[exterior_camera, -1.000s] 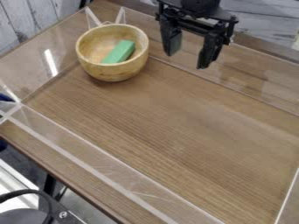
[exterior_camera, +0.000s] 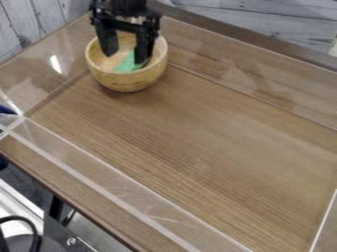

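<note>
My gripper, dark and open, hangs over a pale wooden bowl at the top of the view. A green block lies inside the bowl, below and between the dark fingers, which reach down into the bowl. Whether the fingers touch the block is not clear.
The wooden table is bare across the middle and right. Clear tape runs over its lower left part, and a black cable shows past the table's edge at the lower left.
The gripper has moved left from over the bare table at the upper right to over the bowl and green block.
</note>
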